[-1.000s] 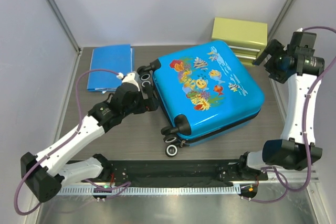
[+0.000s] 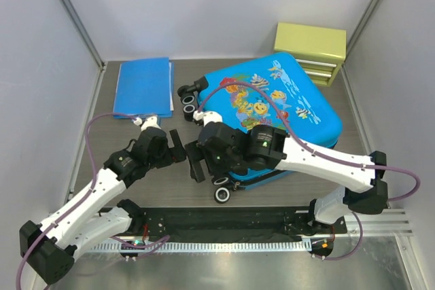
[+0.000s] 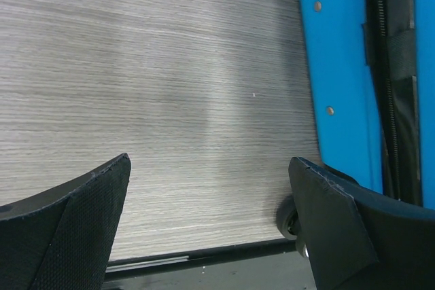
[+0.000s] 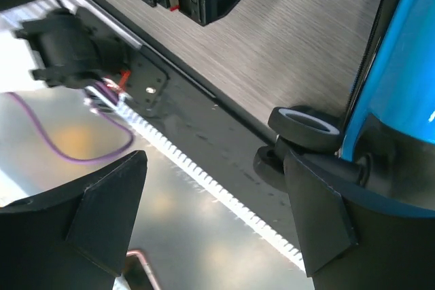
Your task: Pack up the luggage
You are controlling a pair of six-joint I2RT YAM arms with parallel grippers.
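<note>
A bright blue suitcase (image 2: 309, 120) with fish decorations lies closed on the table, its wheels toward the left and front. My left gripper (image 2: 174, 145) is open over bare wood beside it; the left wrist view shows the zipped side (image 3: 340, 66) at the right. My right gripper (image 2: 196, 161) stands open over the suitcase's front-left part. The right wrist view shows that blue shell (image 4: 401, 66) and a wheel (image 4: 302, 127) below it, nothing between the fingers.
Blue folders (image 2: 141, 87) lie at the back left. A yellow-green drawer box (image 2: 309, 41) stands at the back right. Bare table shows left of the suitcase; the table's front edge runs below both arms.
My right arm has swung from the far right across the suitcase to its front-left part. My left gripper has drawn slightly leftward, away from the suitcase.
</note>
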